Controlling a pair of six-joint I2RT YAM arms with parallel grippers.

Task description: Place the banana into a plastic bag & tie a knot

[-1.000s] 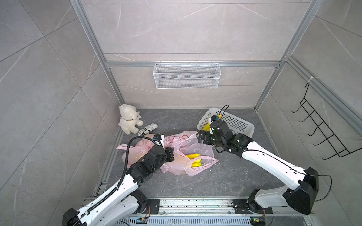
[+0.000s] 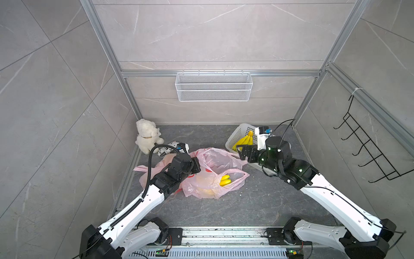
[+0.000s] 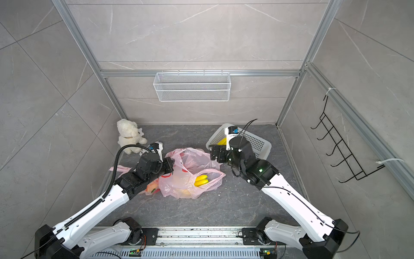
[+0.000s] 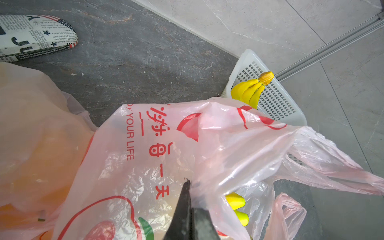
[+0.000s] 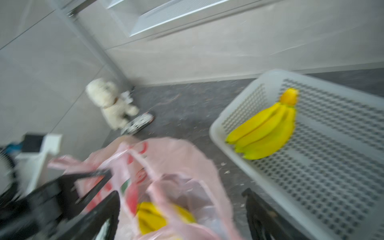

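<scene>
A pink translucent plastic bag (image 2: 213, 190) lies mouth-open on the floor. Inside it rests a yellow banana bunch (image 2: 225, 180), partly covered by film; its tips (image 4: 236, 201) show in the left wrist view. My left gripper is shut at the bag's left upper side, film gathered in folds at its fingertips. Up and right of the bag mouth, beside the basket, my right gripper (image 2: 241, 154) is raised. In the right wrist view its fingers (image 5: 258, 214) stand wide apart, nothing held, with bag film visible beyond them.
A white perforated basket (image 3: 264, 149) stands at the back right, holding another banana bunch (image 5: 268, 130). Left of the bag lies a second bag (image 4: 36, 152) with orange contents. A white plush bear (image 2: 148, 134) and a printed case (image 4: 36, 36) sit at the back left.
My right arm has swung right and up over the last second. My left gripper has moved slightly up.
</scene>
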